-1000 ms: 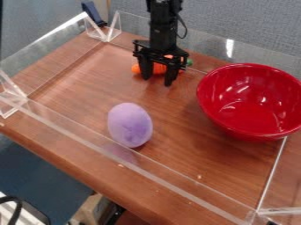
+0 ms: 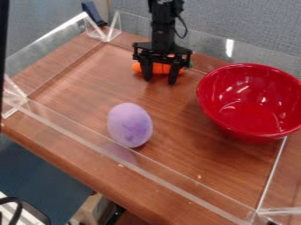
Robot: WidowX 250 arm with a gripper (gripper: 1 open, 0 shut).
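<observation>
My black gripper (image 2: 163,68) is low at the back of the wooden table, over an orange object (image 2: 141,67) with a small bit of green at its right end, like a carrot, which it partly hides. Whether the fingers are shut on it is unclear. A purple egg-shaped object (image 2: 129,125) lies at the front middle. A large red bowl (image 2: 249,98) sits on the right.
Clear low walls border the wooden table (image 2: 70,88), whose left half is mostly bare. A grey wall stands behind, and blue floor shows at the lower left.
The gripper has shifted very slightly to the right over the orange object, which is still partly hidden behind it. The bowl and purple object have stayed still.
</observation>
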